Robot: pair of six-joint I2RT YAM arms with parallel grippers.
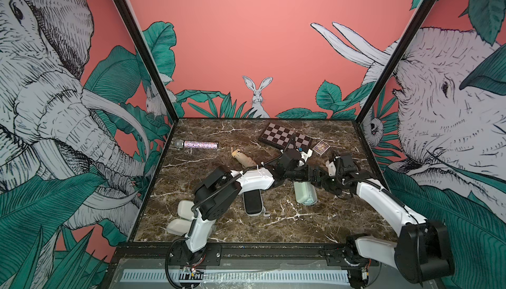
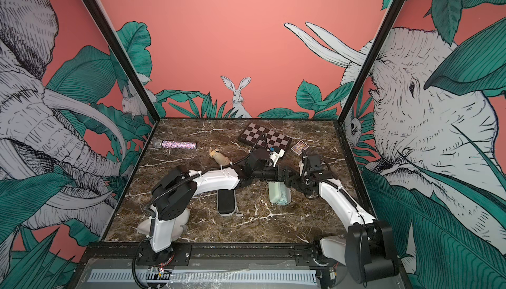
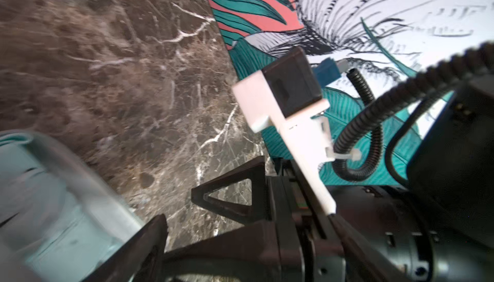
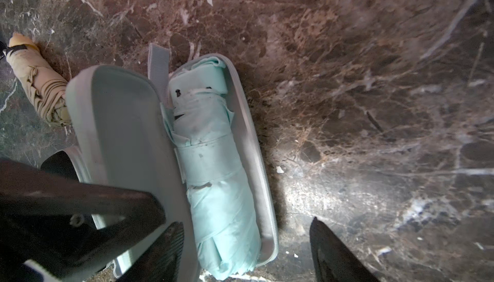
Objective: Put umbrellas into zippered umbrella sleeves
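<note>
A mint umbrella (image 4: 211, 163) lies lengthwise in the right half of an open grey zippered sleeve (image 4: 259, 179). The sleeve's other half, its lid (image 4: 126, 127), leans up beside it. Over the sleeve's near part, my right gripper stands open, its fingertips apart on either side of the umbrella, the left one over the lid. My left gripper (image 1: 314, 174) hovers over the sleeve close to the right one, its fingers apart; whether they touch the lid is not clear. A beige umbrella (image 1: 243, 157) and a black-lined sleeve (image 1: 253, 202) lie to the left.
A checkered board (image 1: 282, 135) and a card box (image 1: 321, 147) lie at the back. A glittery microphone (image 1: 200, 145) is back left, pale cases (image 1: 178, 226) front left. The table's front right is bare.
</note>
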